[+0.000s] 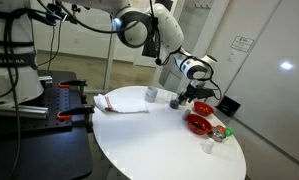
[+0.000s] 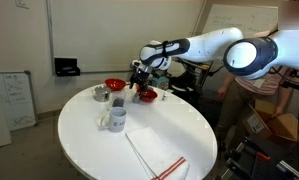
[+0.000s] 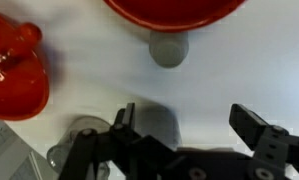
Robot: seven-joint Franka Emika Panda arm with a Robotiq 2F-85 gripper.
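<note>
My gripper stands open above the white table, its two black fingers spread wide in the wrist view. A grey, round-topped object [image 3: 159, 124] shows below, close by the left finger; nothing is gripped. Ahead, a small grey piece [image 3: 169, 48] lies at the edge of a red bowl [image 3: 177, 10]. Another red bowl [image 3: 17, 85], on the left, has a red item [image 3: 21, 38] in it. From the side, the gripper [image 1: 200, 94] hangs near the bowls at the table's far end.
A white mug [image 2: 116, 119] stands near the table's left side, and a white cloth [image 2: 156, 153] lies toward the front. A metal pot sits farther back. One small white object [image 1: 218, 134] is beside the nearer red bowl [image 1: 199, 124]. The table's middle is free.
</note>
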